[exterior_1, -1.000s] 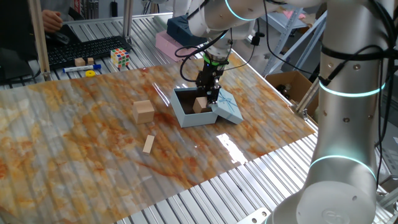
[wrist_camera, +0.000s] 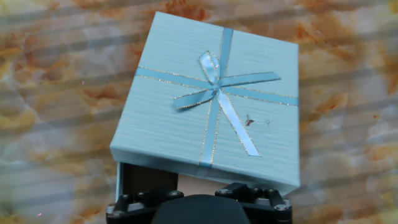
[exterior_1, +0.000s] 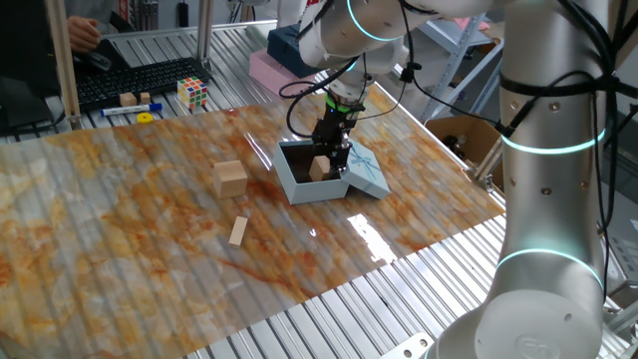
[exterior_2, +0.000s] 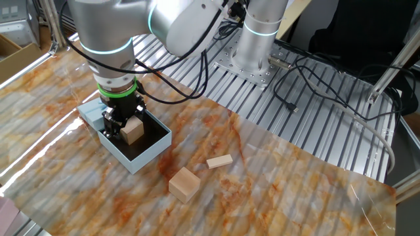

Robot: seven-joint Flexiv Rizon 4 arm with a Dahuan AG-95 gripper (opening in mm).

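Note:
A light blue open box [exterior_1: 317, 195] stands on the marbled board, with a wooden block [exterior_2: 132, 130] inside it. My gripper [exterior_2: 123, 122] reaches down at the box, right beside this block. In the wrist view its two dark fingers [wrist_camera: 134, 204] stand apart at the bottom edge, but their tips are hidden, and whether they touch the block does not show. The box lid [wrist_camera: 168, 118], pale blue with a ribbon bow, leans tilted against one side of the box and covers part of its opening in the wrist view.
A larger wooden cube [exterior_1: 229, 179] and a flat wooden strip [exterior_1: 238, 231] lie on the board beside the box. A Rubik's cube [exterior_1: 192, 94], a marker [exterior_1: 132, 110] and a keyboard [exterior_1: 140, 83] are at the back left. Much of the board is bare.
The arm has shifted slightly, its upper links moving a little left in the exterior view, with the gripper staying at the box. Box, lid and blocks look unmoved.

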